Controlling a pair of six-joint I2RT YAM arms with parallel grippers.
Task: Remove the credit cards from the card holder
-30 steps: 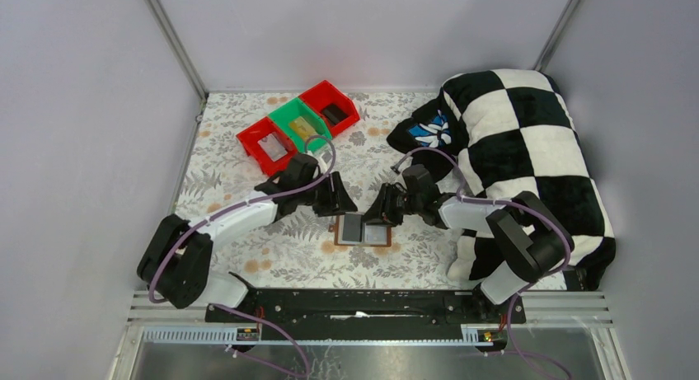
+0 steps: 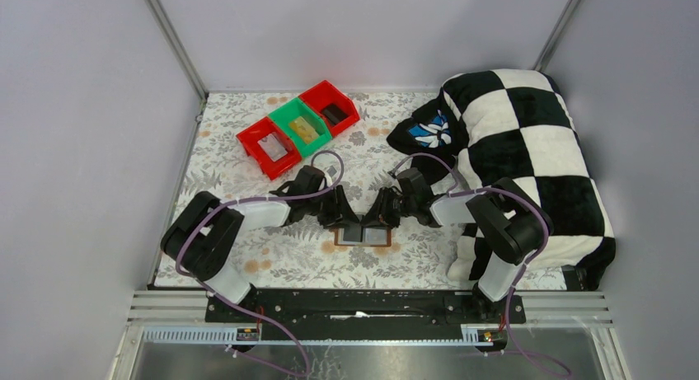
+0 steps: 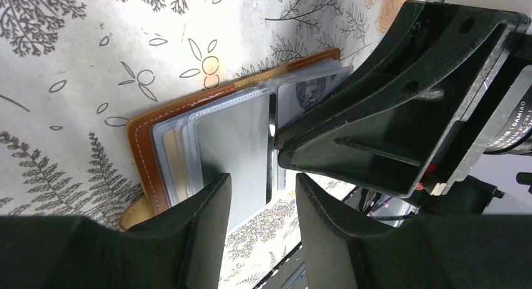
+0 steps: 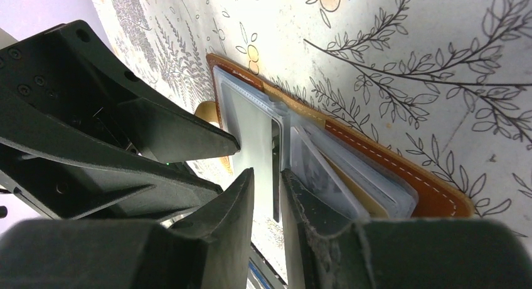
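Observation:
A brown card holder (image 3: 141,145) lies open on the floral table, with clear plastic sleeves (image 3: 232,151) holding pale cards; in the top view it sits at front centre. My left gripper is part open, fingertips low over the sleeves in the left wrist view. My right gripper is part open, its fingertips at a sleeve's edge in the right wrist view. The two grippers face each other closely over the holder (image 2: 363,241). Whether either has a card between its fingers is unclear.
Red bins (image 2: 249,137) and a green bin (image 2: 288,108) with items stand at the back left. A black-and-white checked cushion (image 2: 544,149) fills the right side. The table between bins and holder is mostly clear.
Since about a second ago my left gripper has come down and toward the holder's middle. The right arm has shifted slightly, its gripper staying over the holder.

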